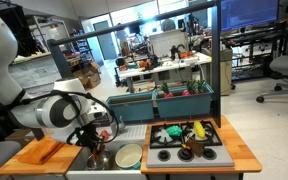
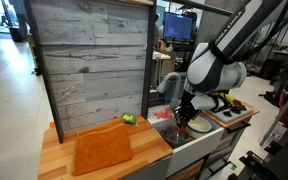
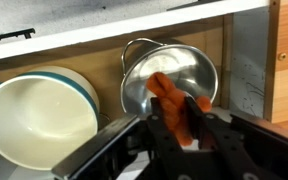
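An orange object (image 3: 169, 98) of unclear kind is pinched between the fingers of my gripper, which is shut on it. Directly below, in the wrist view, lies a shiny metal pot (image 3: 204, 68) with a loop handle; its inside looks empty where it shows. Exterior view 1 has the gripper (image 1: 98, 143) low over the pot (image 1: 100, 162), partly covering it. A cream bowl with a teal rim (image 3: 34, 115) sits beside the pot, also seen as the bowl (image 1: 130, 156) in exterior view 1.
Pot and bowl stand in a walled sink-like recess (image 3: 254, 60). A stove (image 1: 189, 148) holding a yellow item and a green one lies to the right. An orange cloth (image 2: 101, 148) is on the wooden counter (image 2: 149, 160). A tap (image 1: 109, 112) rises behind the recess.
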